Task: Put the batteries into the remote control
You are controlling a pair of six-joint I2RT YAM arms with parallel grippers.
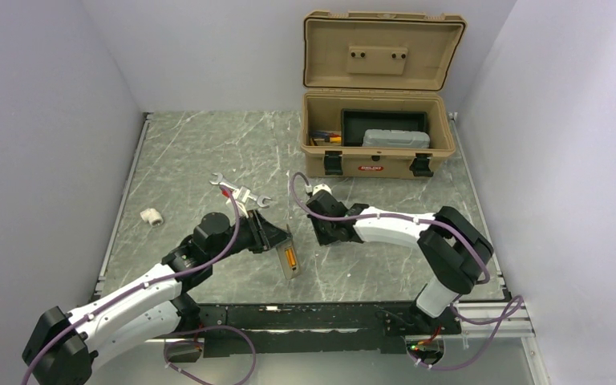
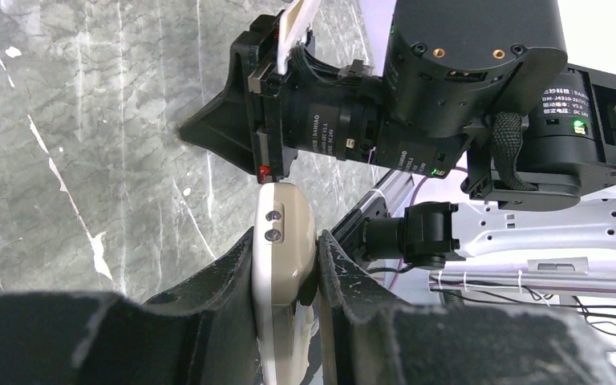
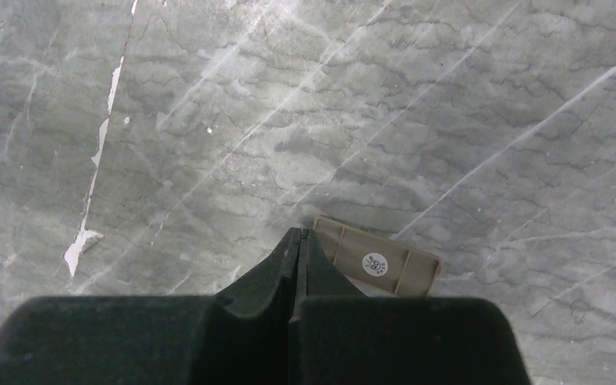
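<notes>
My left gripper (image 1: 282, 239) is shut on the beige remote control (image 1: 292, 263), which stands tilted with orange batteries (image 1: 289, 257) showing in its compartment; in the left wrist view its end (image 2: 281, 241) rises between the fingers. My right gripper is shut and points down at the table, just right of the remote in the top view. Below its fingertips in the right wrist view lies a flat grey-brown ribbed piece (image 3: 381, 258) with a round sticker, apparently the battery cover, partly hidden by the fingers.
An open tan toolbox (image 1: 377, 167) stands at the back right with trays and tools. A double-ended wrench lies behind the left arm, a white fitting (image 1: 151, 217) at the left. The marble table (image 1: 168, 144) is clear at back left and front right.
</notes>
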